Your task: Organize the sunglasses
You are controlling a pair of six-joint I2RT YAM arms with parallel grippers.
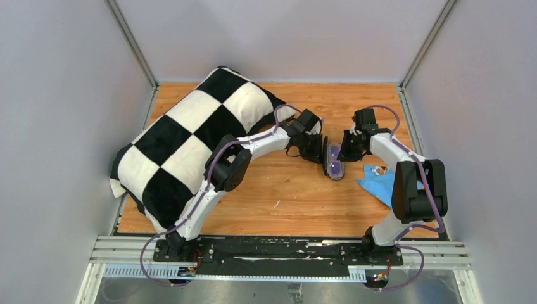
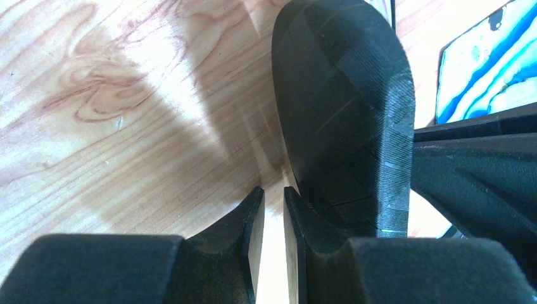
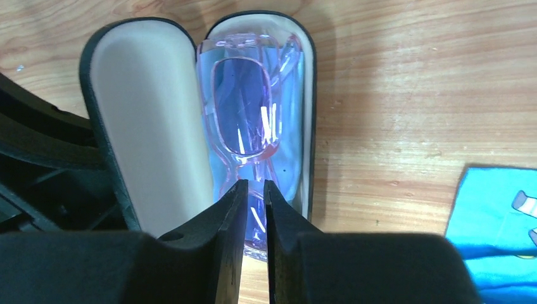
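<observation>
An open black glasses case (image 3: pixel 142 107) with pale lining holds clear pink-lilac sunglasses (image 3: pixel 240 107) on a blue cloth; in the top view it (image 1: pixel 327 158) lies between my grippers. My left gripper is at the lid's left, its tips close together by the lid's dark outside (image 2: pixel 342 95). My right gripper is over the sunglasses, its tips a small gap apart. I cannot tell whether either grips anything.
A blue cloth (image 1: pixel 373 185) lies at the right front. A checkered cushion (image 1: pixel 193 139) fills the left of the wooden table (image 1: pixel 278 209). The front middle is clear.
</observation>
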